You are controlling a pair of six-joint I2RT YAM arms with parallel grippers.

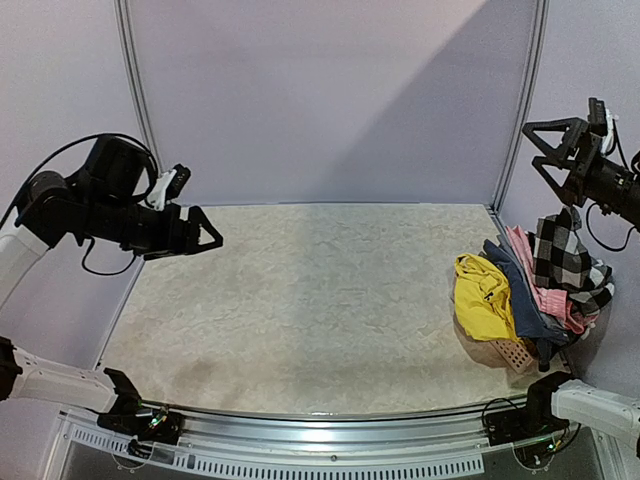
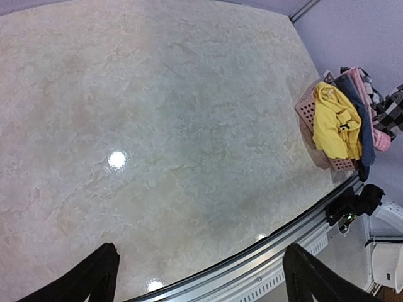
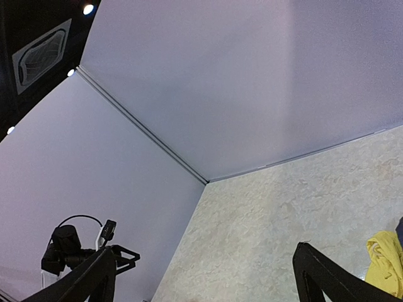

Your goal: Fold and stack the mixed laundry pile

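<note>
A laundry pile fills a pink plastic basket (image 1: 514,352) at the table's right end: a yellow garment (image 1: 482,295) in front, then dark blue denim (image 1: 525,305), pink fabric (image 1: 550,299) and a black-and-white checked piece (image 1: 585,277). My left gripper is raised over the left side of the table, open and empty, far from the pile. My right gripper is held high above the pile at the right, open with nothing between its fingers.
The pale marble-patterned tabletop (image 1: 300,300) is bare apart from the basket. Grey panels (image 1: 310,90) enclose it at the back and sides, and a metal rail (image 1: 330,430) runs along the front edge.
</note>
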